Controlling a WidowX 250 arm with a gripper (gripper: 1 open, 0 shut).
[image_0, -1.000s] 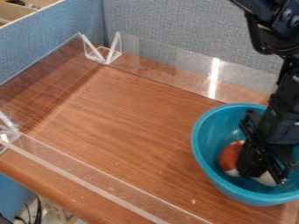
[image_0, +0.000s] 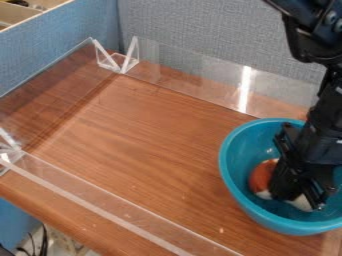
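A teal bowl (image_0: 235, 165) sits at the right of the wooden table. Inside it lies a round orange-red object (image_0: 263, 176), partly hidden behind my black gripper (image_0: 287, 188), which reaches down into the bowl from the upper right. Something pale shows just beside the gripper's lower end, too covered to identify. The fingers overlap these things, so I cannot see clearly what, if anything, is between them.
The wooden surface (image_0: 134, 140) is clear left of the bowl, bordered by clear plastic walls with white corner brackets (image_0: 116, 60). A grey padded wall runs along the back, a blue one at the left.
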